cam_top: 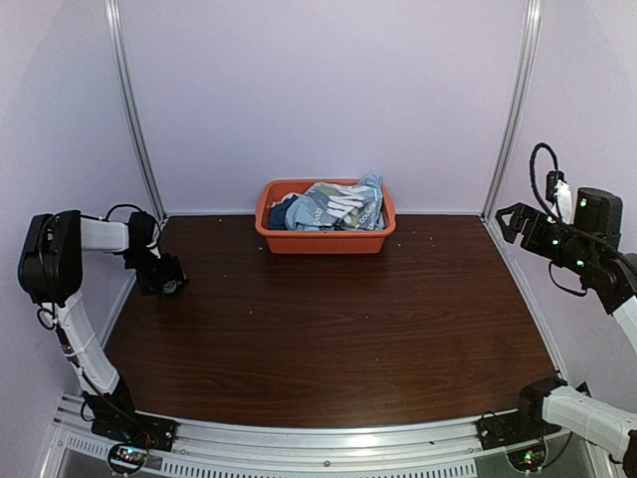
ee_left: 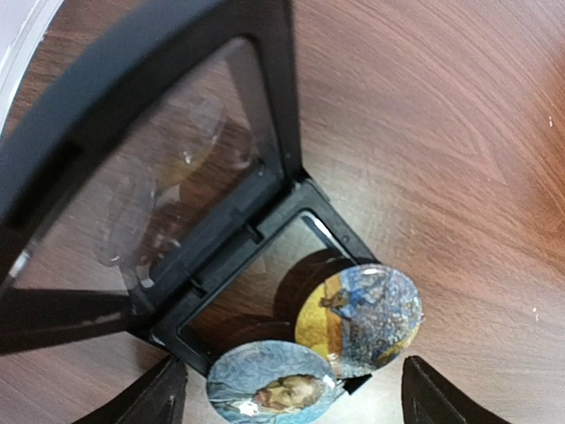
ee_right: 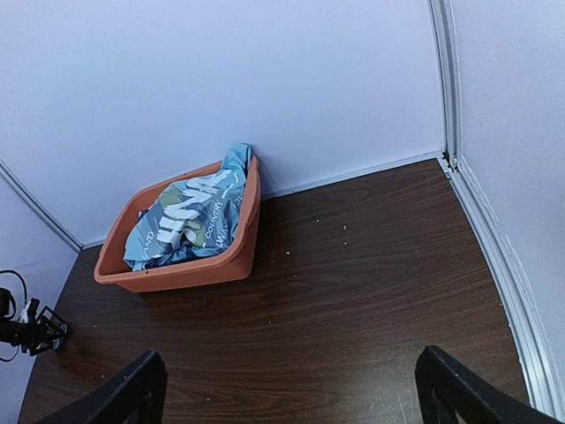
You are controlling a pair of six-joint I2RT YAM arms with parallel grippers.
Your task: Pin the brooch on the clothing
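Two round picture brooches sit at the edge of a clear-lidded black box (ee_left: 225, 252) in the left wrist view. One brooch (ee_left: 362, 318) is yellow and blue; the other brooch (ee_left: 269, 382), nearer the camera, is pale blue with a brown figure. My left gripper has its fingers apart on either side of them, with visible gaps, gripping neither. Blue printed clothing (cam_top: 333, 206) lies crumpled inside an orange basin (cam_top: 323, 242) at the back of the table. High at the right, my right gripper (cam_top: 506, 221) stands open and empty.
The middle and right of the dark wooden table (cam_top: 338, 329) are clear. Beside the left arm stands the left wall (cam_top: 60, 149). Darker cloth (cam_top: 282, 211) also shows in the basin.
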